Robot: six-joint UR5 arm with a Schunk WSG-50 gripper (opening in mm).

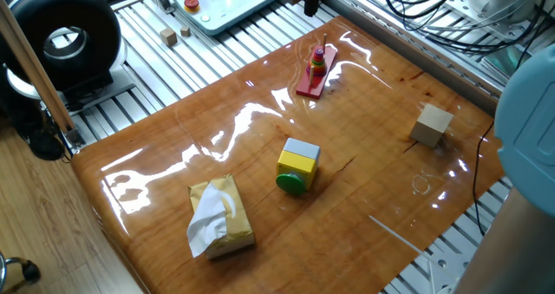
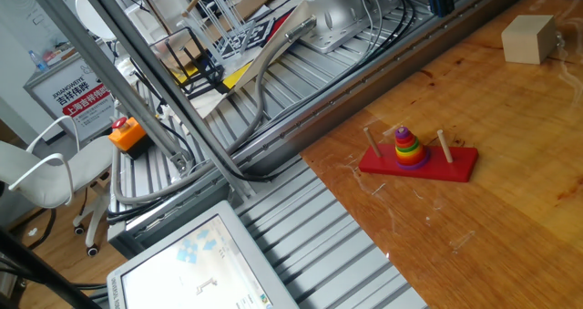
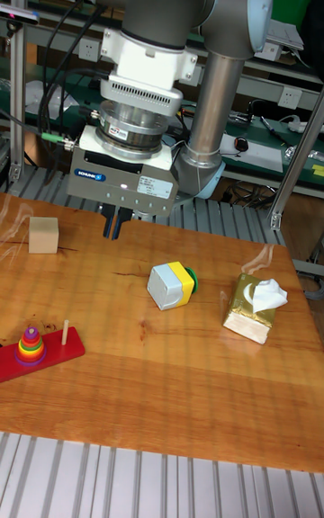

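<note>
My gripper hangs above the table, on the robot-base side, with its dark fingers pointing down. The fingers look close together, but whether a gap lies between them cannot be made out; no object shows at their tips. At the top edge of exterior view 1, only the lower part of the gripper shows. On the table are a red ring-stacking toy with coloured rings on its middle peg, a plain wooden block, a grey-and-yellow block with a green round end, and a gold tissue pack with white tissue sticking out.
Wide bare stretches of the wooden table separate the objects. Slatted metal decking borders it. A tablet-like panel and two small wooden cubes, one larger, lie off the table. Cables run near the base.
</note>
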